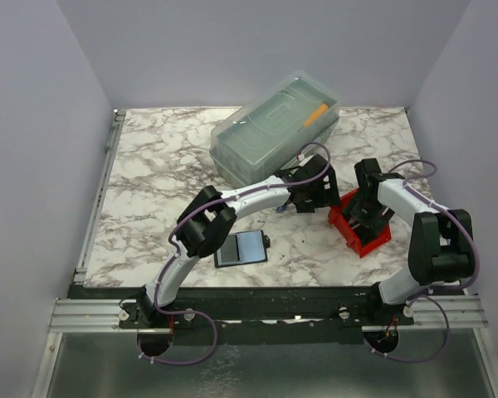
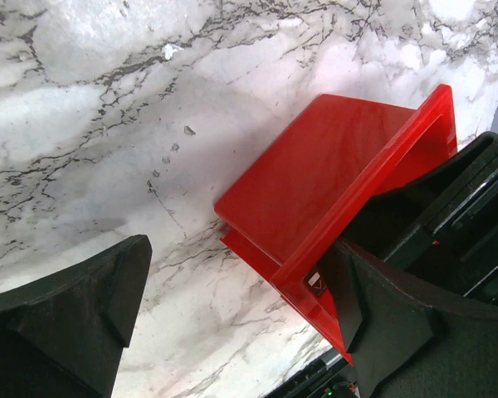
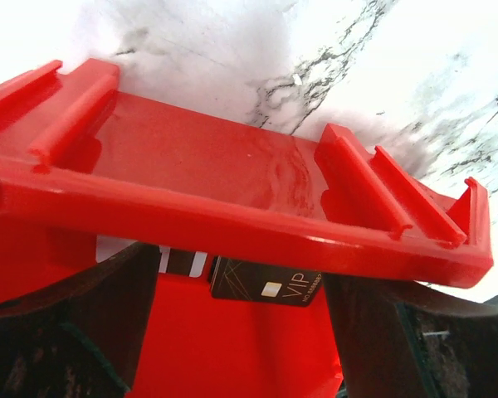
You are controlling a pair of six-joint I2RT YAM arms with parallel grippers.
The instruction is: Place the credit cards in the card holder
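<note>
In the top view, a red open box (image 1: 353, 240) sits on the marble table at right. Inside it, in the right wrist view, lie a black VIP card (image 3: 267, 282) and a partly hidden white card (image 3: 187, 262). Over the box, my right gripper has its fingers part open and reaching inside, one to each side of the cards. Open too, my left gripper has one finger within the box's rim and the other outside, not clamped on it. What looks like the card holder (image 1: 241, 249), dark-edged with grey and blue halves, lies flat at front centre.
A large clear lidded bin (image 1: 274, 124) stands at the back centre. A small blue item (image 1: 280, 210) lies beside the left gripper. The table's left side is bare, and its front edge is dark.
</note>
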